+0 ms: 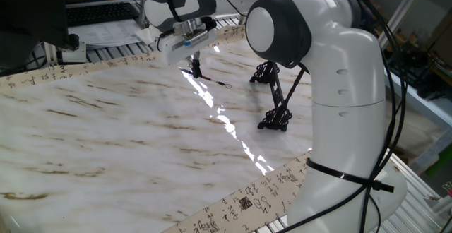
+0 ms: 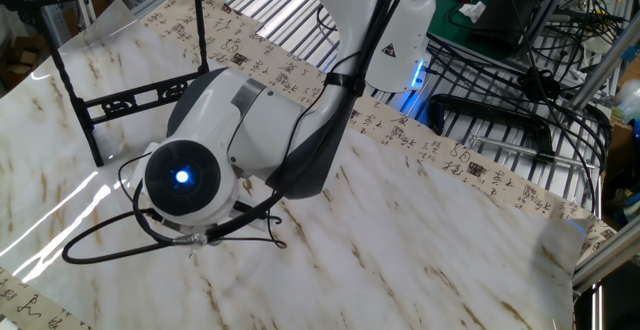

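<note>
At the far side of the table in exterior view 1, my gripper [image 1: 196, 73] points down with its dark fingers close together. It is shut on a thin dark rod [image 1: 210, 79] with a reddish section and a small loop at its right end. The rod is held roughly level above the marbled surface; its exact height is hard to judge. In exterior view 2 the wrist [image 2: 182, 177] covers most of the gripper, and the fingers cannot be made out.
A black ornate rack [image 1: 276, 95] stands on the marbled table [image 1: 106, 141], right of the gripper and partly behind the arm. In exterior view 2 the rack's frame [image 2: 130, 100] rises at upper left. The table's near-left area is bare. Cables loop around the wrist.
</note>
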